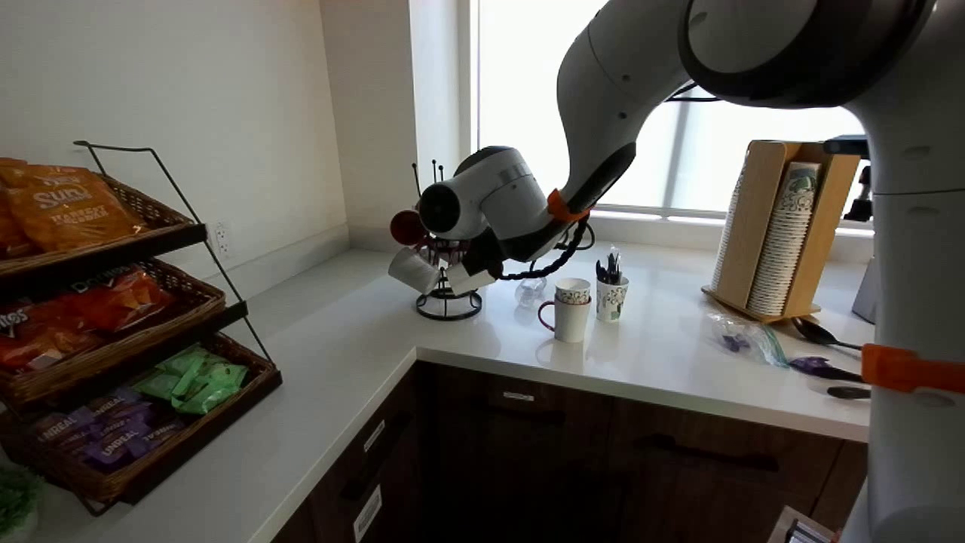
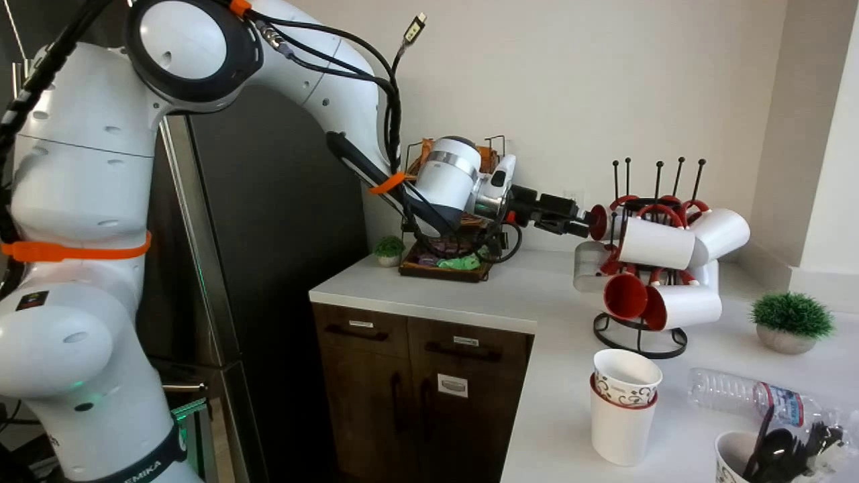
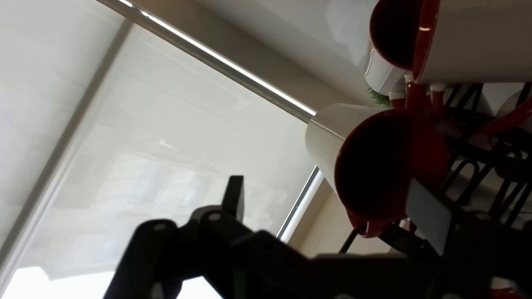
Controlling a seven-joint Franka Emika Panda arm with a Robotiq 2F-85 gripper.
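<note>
A wire rack [image 2: 641, 347] hung with white mugs that have red insides and handles stands on the counter. My gripper [image 2: 586, 223] is at the rack's near-left side in exterior view 2, beside an upper mug whose red opening [image 2: 597, 222] faces it. In the wrist view the gripper is open, its two fingers wide apart. One finger pad [image 3: 429, 215] overlaps the mouth of the nearest mug [image 3: 326, 137]; whether it touches or enters the mug I cannot tell. In exterior view 1 the arm hides the fingers.
On the counter, a paper cup [image 2: 626, 377] sits inside a white mug [image 2: 621, 431]. Near them are a clear bottle [image 2: 729, 393] and a cup of black cutlery [image 2: 729, 455]. A snack shelf [image 1: 136, 253] stands left; a cup dispenser [image 1: 760, 226] is at the right. Counter left of the rack holds the snack shelf and a small potted plant.
</note>
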